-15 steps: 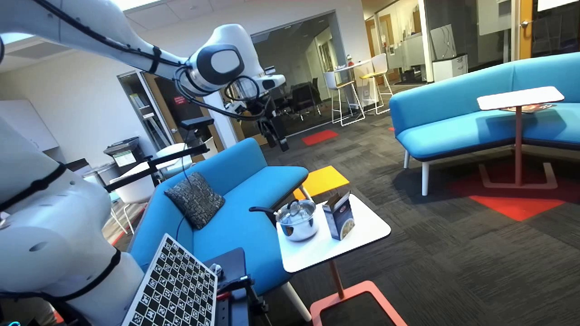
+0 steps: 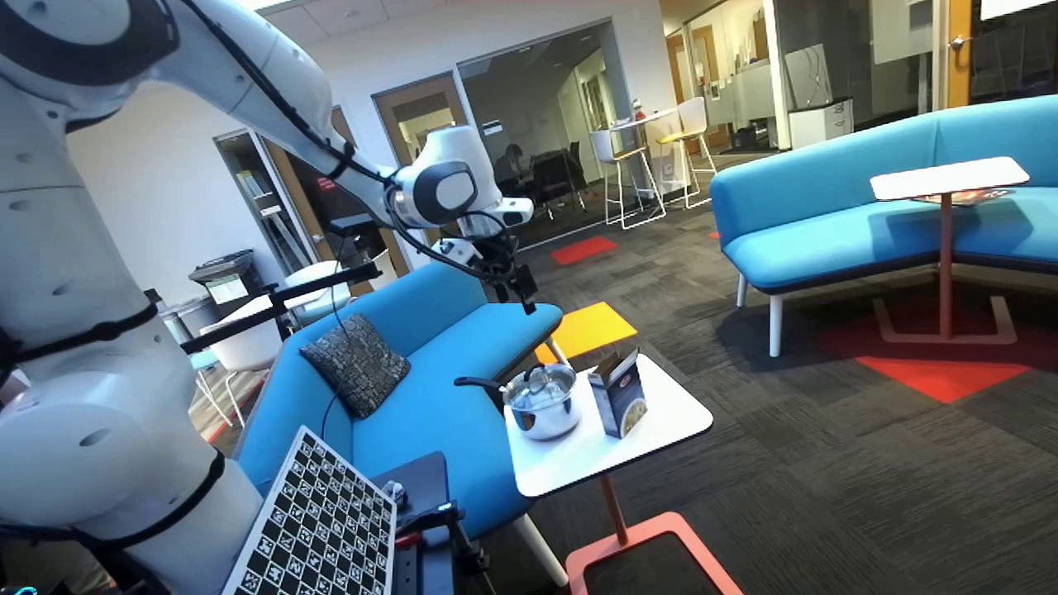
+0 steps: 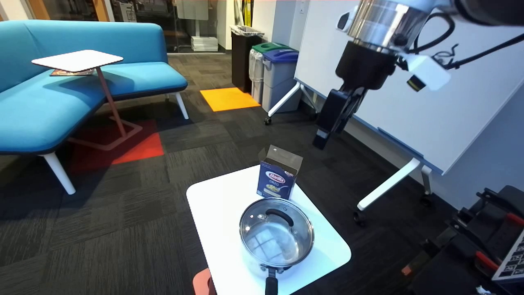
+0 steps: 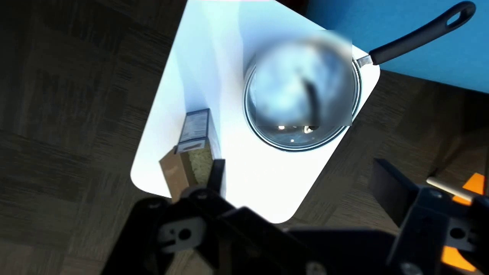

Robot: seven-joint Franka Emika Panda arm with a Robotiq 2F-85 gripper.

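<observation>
My gripper is open and empty, its two dark fingers wide apart in the wrist view. It hangs above the small white table (image 3: 216, 216), clear of everything on it. A steel pot (image 2: 546, 421) stands on that table under a glass lid (image 3: 276, 232) with a dark arched handle. The pot's long black handle (image 4: 421, 34) sticks out past the table edge toward the blue sofa. Beside the pot stands a dark blue Barilla orzo box (image 3: 275, 180), upright with its top flap open; grains (image 4: 200, 165) show inside. A blurred patch covers much of the lid in the wrist view.
The blue sofa (image 2: 426, 416) with a grey cushion (image 2: 357, 365) borders the table. A patterned calibration board (image 2: 317, 521) leans near my base. A whiteboard (image 3: 417, 88) stands behind the arm. Bare tabletop lies in front of the pot and box.
My arm has come lower and a little to the right in exterior view 1, nearer the table. Pot, lid and box have not moved.
</observation>
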